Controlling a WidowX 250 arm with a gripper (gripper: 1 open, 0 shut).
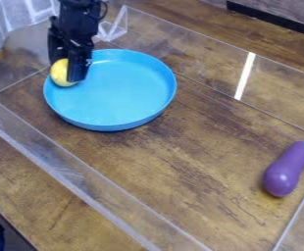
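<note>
A black gripper (71, 61) comes down from the top left over a yellow object (62, 75) that sits on the left side of a round blue plate (128, 93). The gripper's fingers are at the yellow object and partly cover it; whether they are closed on it cannot be made out. A purple eggplant-like object (284, 172) lies on the wooden table at the right.
The wooden table (168, 176) is clear in the middle and lower part. A clear plastic wall runs along the left and another along the lower right edge. A white strip (245, 75) marks the table at the upper right.
</note>
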